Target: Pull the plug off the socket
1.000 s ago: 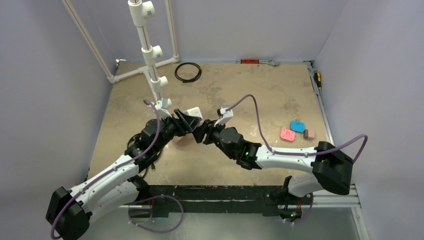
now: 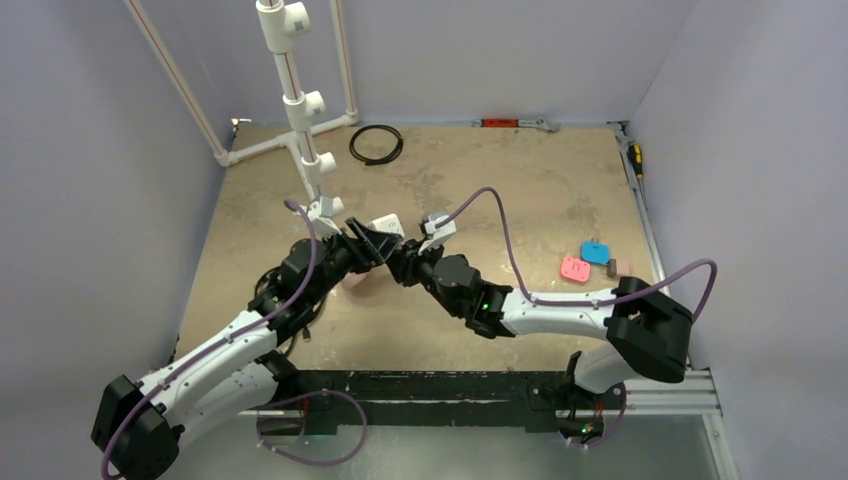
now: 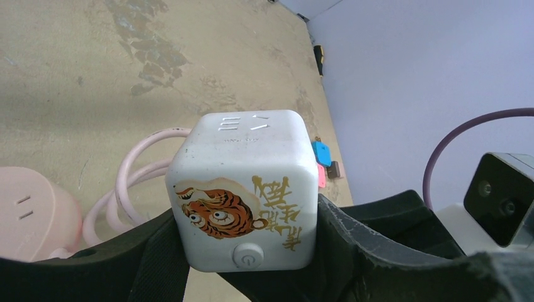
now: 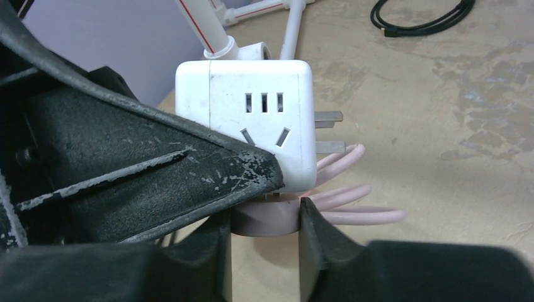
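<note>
A white cube plug adapter with a tiger sticker is clamped in my left gripper; in the right wrist view its prongs (image 4: pixel 329 116) stick out sideways. Just beneath it is a pink round plug (image 4: pixel 264 220) with pink cable loops, up off the board between the fingertips of my right gripper, which are part open. Another view of a pink body (image 3: pixel 34 211) with slots shows at lower left of the left wrist view. In the top view both grippers meet at the middle left of the board, largely hiding the held pieces.
A white pipe frame (image 2: pixel 310 165) stands at back left. A black cable coil (image 2: pixel 375 160) lies behind the grippers. Blue (image 2: pixel 595 252) and pink (image 2: pixel 575 268) pieces lie at right, a wrench (image 2: pixel 540 124) at the back edge. The board's back right is clear.
My right arm has shifted slightly left, its elbow pulling inward and its gripper nudging toward the held pieces. My left arm is nearly unchanged.
</note>
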